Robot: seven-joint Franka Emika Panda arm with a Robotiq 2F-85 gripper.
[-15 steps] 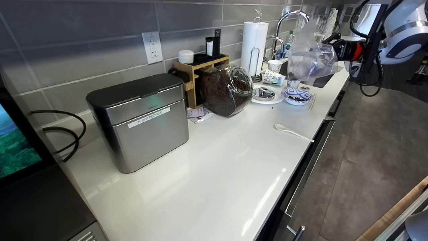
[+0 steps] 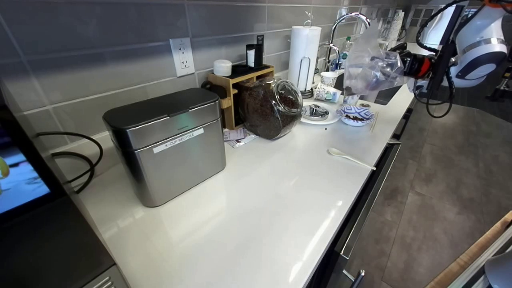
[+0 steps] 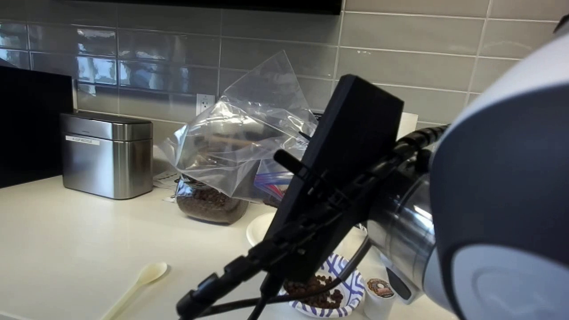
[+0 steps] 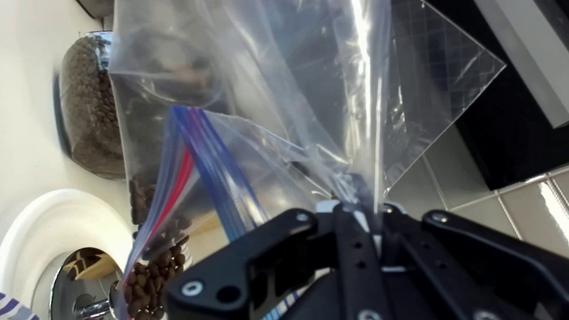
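A clear zip-top bag (image 4: 298, 69) with a blue and red seal hangs from my gripper, which is shut on its thin plastic. In the second exterior view the bag (image 3: 250, 125) spreads in front of the coffee jar, while a black part of my arm hides the fingertips. Dark coffee beans (image 4: 154, 282) show low beside the seal in the wrist view; whether they are inside the bag or behind it, I cannot tell. The glass jar of beans (image 2: 269, 110) lies tipped on the counter. A blue-patterned bowl (image 2: 355, 115) holds some more beans.
The jar's metal lid (image 2: 315, 112) rests on a white plate (image 2: 331, 117). A white spoon (image 2: 350, 157) lies near the counter edge. Paper towels (image 2: 305, 57) and a steel recycle bin (image 2: 177, 153) stand by the wall. The counter's front is otherwise clear.
The arm's wrist has shifted slightly down and left in the first exterior view. The bag stays at nearly the same spot. The picture on the screen at left has changed.
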